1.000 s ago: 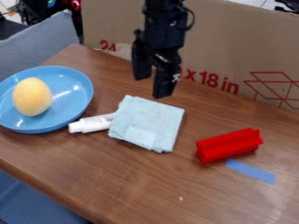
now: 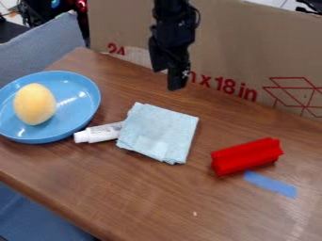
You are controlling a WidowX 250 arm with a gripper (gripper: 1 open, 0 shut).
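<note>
My black gripper [image 2: 170, 71] hangs open above the back of the wooden table, in front of the cardboard, with nothing seen in it. Below it lies a folded light blue cloth [image 2: 158, 132]. A white tube [image 2: 97, 134] rests against the cloth's left side. At the left, a blue plate [image 2: 78, 99] holds a yellow oval object [image 2: 36, 104]. A ridged red block [image 2: 246, 155] lies to the right.
A cardboard wall [image 2: 239, 47] with red print runs along the back. Blue tape [image 2: 270, 184] is stuck beside the red block. The front of the table [image 2: 164, 202] is bare. Grey fabric borders the upper left.
My gripper has moved upward and back, away from the cloth. The objects on the table have not visibly changed.
</note>
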